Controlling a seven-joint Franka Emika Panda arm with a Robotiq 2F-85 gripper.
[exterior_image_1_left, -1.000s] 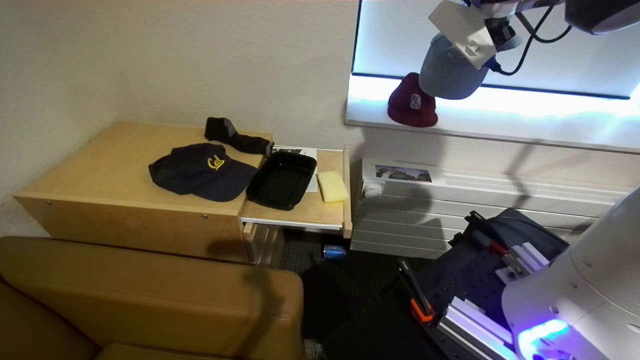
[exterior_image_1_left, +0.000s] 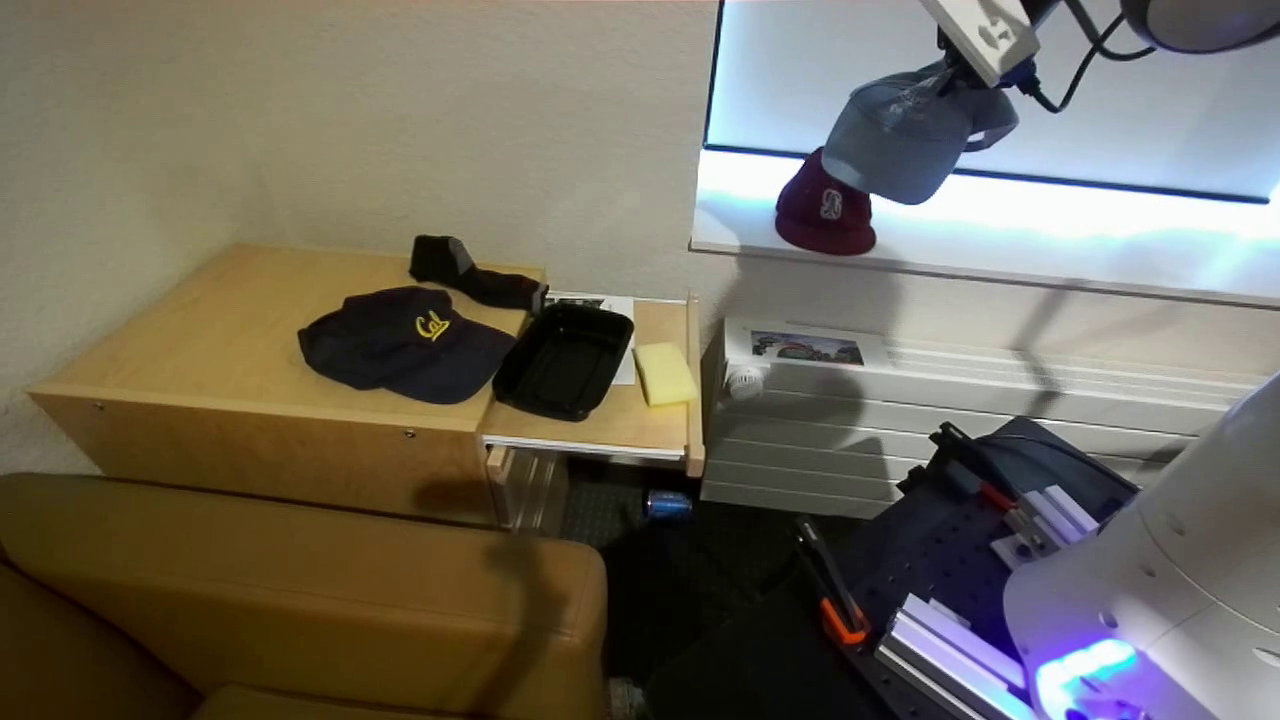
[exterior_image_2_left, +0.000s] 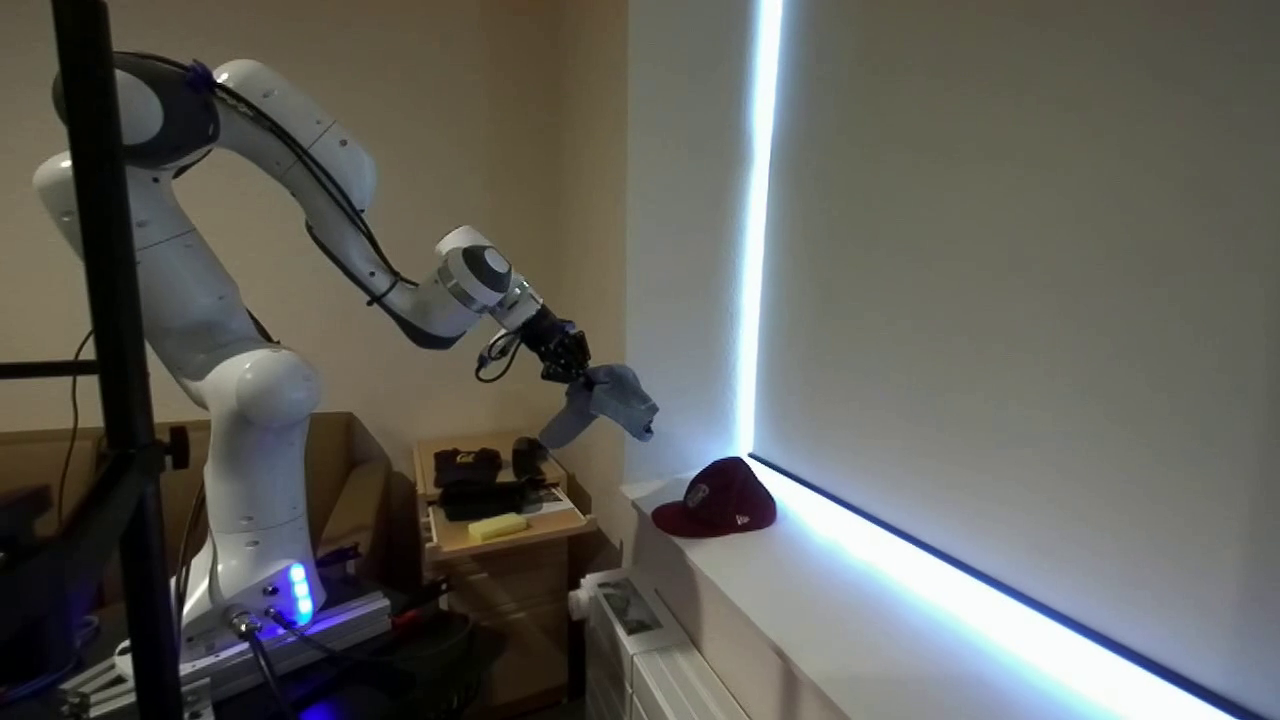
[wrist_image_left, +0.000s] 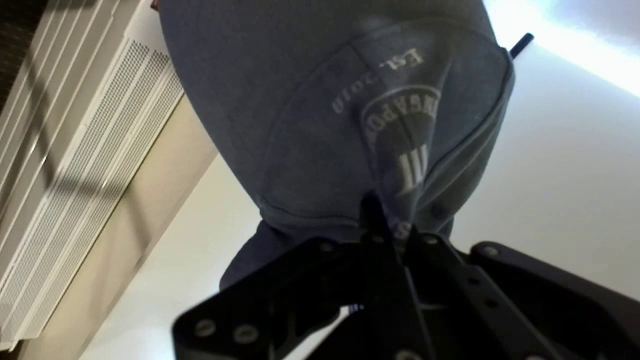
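Note:
A grey-blue cap (exterior_image_1_left: 890, 134) hangs in the air near the window, pinched at its front panel by my gripper. In the wrist view its printed front is bunched between the fingers, and the brim reaches up toward the top edge. The second exterior view shows the cap (exterior_image_2_left: 618, 396) clear of the sill, higher than a maroon cap (exterior_image_2_left: 717, 498) that rests on the white windowsill (exterior_image_2_left: 768, 588). From the first exterior view, the held cap partly overlaps the maroon cap (exterior_image_1_left: 825, 206).
A dark Cal cap (exterior_image_1_left: 408, 344) and a black sock (exterior_image_1_left: 474, 276) lie on the wooden cabinet. Beside them are a black tray (exterior_image_1_left: 564, 360) and a yellow sponge (exterior_image_1_left: 665, 373). Below the sill runs a radiator (exterior_image_1_left: 792, 426). The sill right of the maroon cap is bare.
The wrist has turned and shifted right and up in the first exterior view. The held cap has swung with it, tilting and showing more of its side and back strap. The maroon cap is unmoved.

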